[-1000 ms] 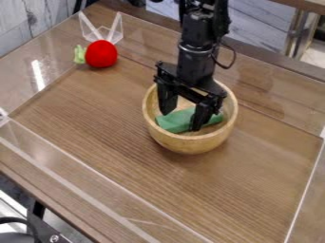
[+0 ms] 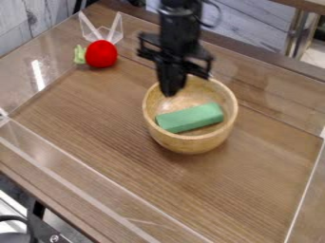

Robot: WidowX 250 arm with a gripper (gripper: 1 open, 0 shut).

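A tan round bowl (image 2: 178,142) stands at centre right on the wooden table, holding a green oblong block (image 2: 189,118). Above the bowl's back rim my dark gripper (image 2: 173,74) is blurred, its fingertips raised clear of the block. Whether anything is between its fingers is hard to tell through the blur.
A red object (image 2: 103,55) with green leaves lies at the upper left, near a white wire-like item. The wooden table (image 2: 89,152) is otherwise clear across the left and front. Its raised edge runs along the back right.
My gripper has risen up and back from inside the bowl. The green block remains in the bowl, now more visible.
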